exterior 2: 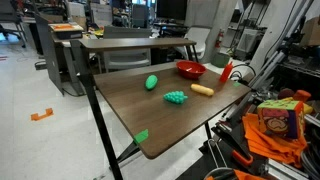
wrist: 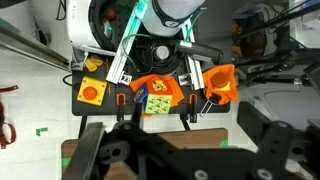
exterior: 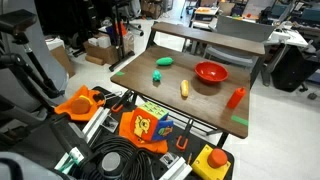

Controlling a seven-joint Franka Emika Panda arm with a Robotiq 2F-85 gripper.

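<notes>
On the brown table (exterior: 205, 105) lie a green oval object (exterior: 164, 61), a small teal object (exterior: 156, 75) and a yellow elongated object (exterior: 184, 89). A red bowl (exterior: 211, 71) sits toward the back, and a red bottle-like object (exterior: 236, 98) is near the right edge. The second exterior view shows the green object (exterior 2: 151, 82), teal object (exterior 2: 176, 97), yellow object (exterior 2: 202, 90) and bowl (exterior 2: 190, 69) apart from one another. Dark parts of my gripper fill the bottom of the wrist view; how its fingers stand is unclear. No object shows held there.
Beside the table, a low platform carries an orange bin (exterior: 143, 128), a yellow box with a red button (exterior: 212, 162) and coiled black cable (exterior: 110, 160). A raised wooden shelf (exterior: 215, 40) runs along the table's back. The tabletop's near part is mostly clear.
</notes>
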